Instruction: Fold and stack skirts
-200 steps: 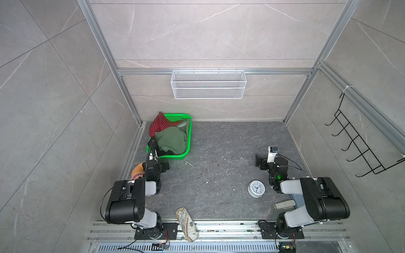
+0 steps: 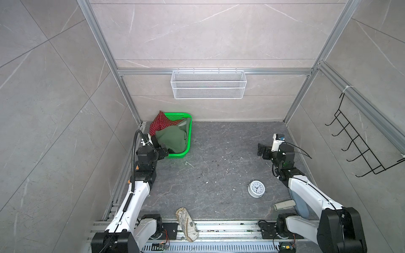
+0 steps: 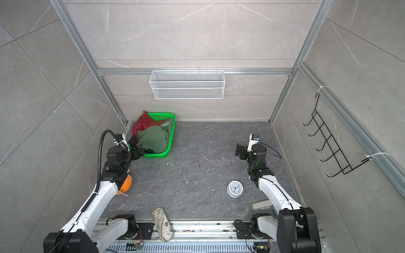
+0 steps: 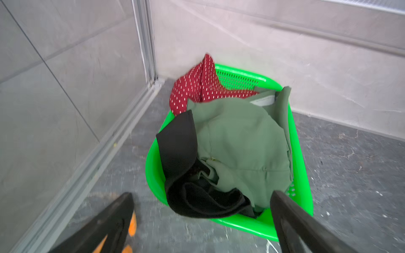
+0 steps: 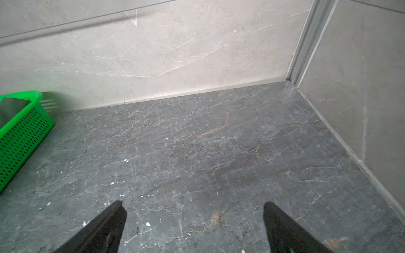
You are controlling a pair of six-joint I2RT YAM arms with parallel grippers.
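Note:
A green basket (image 2: 187, 139) stands at the back left, holding crumpled clothes: a red dotted cloth (image 4: 189, 86), an olive green cloth (image 4: 240, 143) and a black cloth (image 4: 177, 147) hanging near the front rim. My left gripper (image 2: 158, 149) hovers before the basket's near left part, open and empty; its wrist view faces the basket between the fingers. My right gripper (image 2: 262, 149) is open over the right side of the floor, with only bare dark floor (image 5: 194, 168) between its fingers.
A white clock (image 2: 256, 188) lies at front right beside a pale bar (image 2: 284, 205). An orange object (image 3: 125, 185) sits under the left arm, and a patterned cloth (image 2: 186, 221) at the front edge. A wire rack (image 2: 208, 84) hangs on the back wall. The middle floor is free.
Both arms have straightened out from their folded pose, and the grippers have risen and moved toward the back, the left one closer over the basket.

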